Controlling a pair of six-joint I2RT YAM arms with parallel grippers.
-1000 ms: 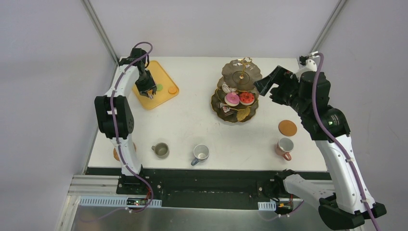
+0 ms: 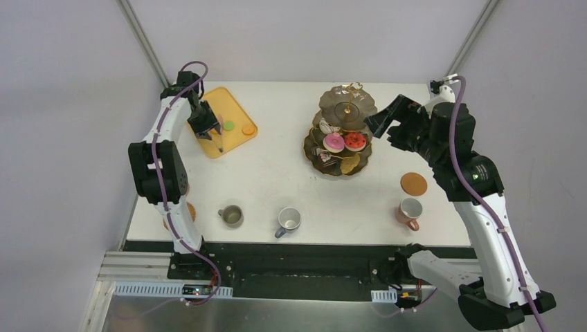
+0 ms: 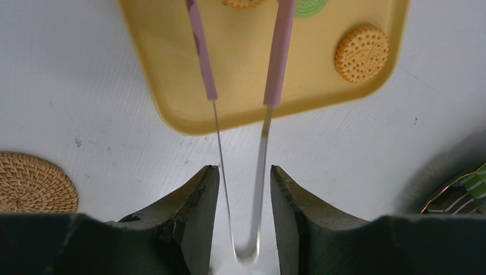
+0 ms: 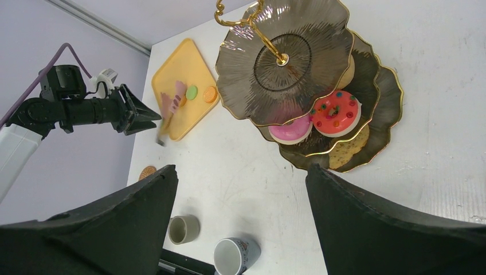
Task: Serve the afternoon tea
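Over the yellow tray (image 2: 239, 104) at the back left, my left gripper is part open, with a visible gap on both sides between its fingers and the tongs. These tongs (image 3: 278, 63) have pinkish-purple arms and a bent metal end, blurred in the left wrist view; the bend extends past the tray's edge. On the tray lie a green round (image 2: 229, 125) and an orange biscuit (image 2: 248, 129). Right of centre stands a tiered stand (image 2: 346, 107) bearing pink and red pastries. Beside it my right gripper hangs open and empty.
Along the front are a small grey cup (image 2: 232, 216), a white mug (image 2: 289, 219) and a pinkish mug (image 2: 410, 209). A round coaster (image 2: 414, 184) lies at right, a woven one (image 3: 34, 183) at left. Mid-table is clear.
My left gripper has shifted slightly left. More of the tongs now shows beyond its fingertips in the top view. The right arm, stand and cups look unmoved.
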